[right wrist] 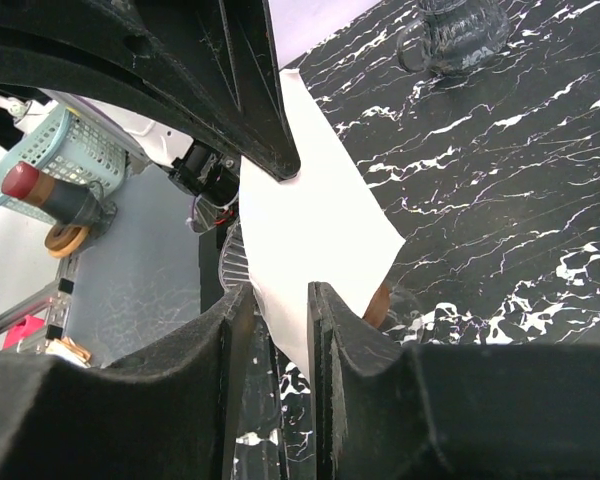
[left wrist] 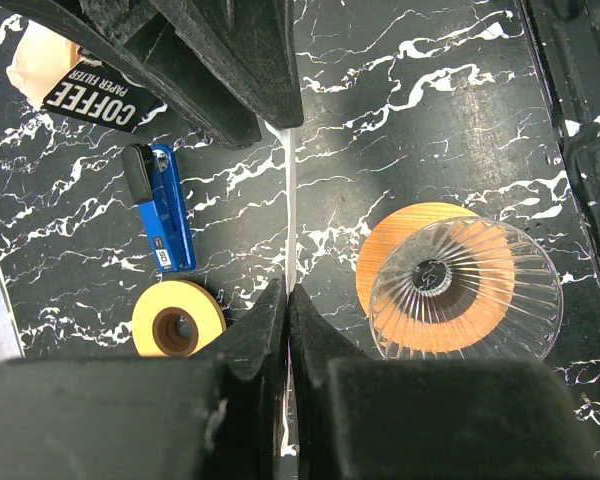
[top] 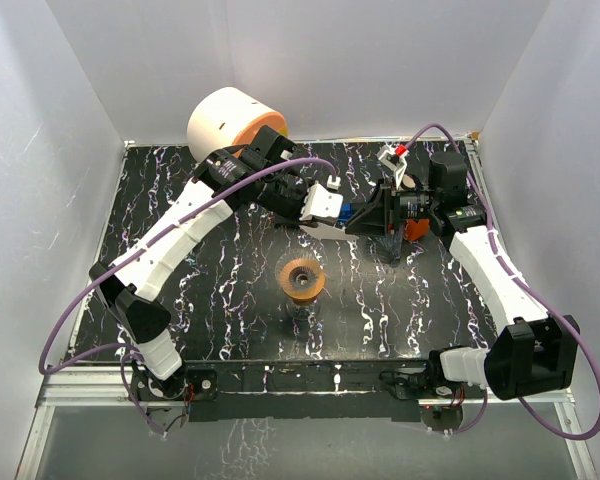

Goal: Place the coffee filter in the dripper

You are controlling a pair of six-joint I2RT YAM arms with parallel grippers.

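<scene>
Pinched edge-on in my left gripper is the thin white coffee filter (left wrist: 291, 200), which is shut between those fingertips. In the right wrist view the filter (right wrist: 325, 215) shows as a broad flat sheet hanging from the left fingers (right wrist: 275, 150). My right gripper stands partly open, and the filter's lower part shows through the gap between its fingers; contact cannot be made out. The clear ribbed dripper (left wrist: 525, 295) with its wooden ring (left wrist: 385, 245) stands below and to the side, in front of both grippers in the top view (top: 300, 278).
A blue stapler (left wrist: 170, 215), a yellow tape roll (left wrist: 150, 318) and a coffee filter package (left wrist: 95, 95) lie on the dark marbled table. A glass mug (right wrist: 460, 35) stands farther off. Open table lies left of the dripper (top: 205, 300).
</scene>
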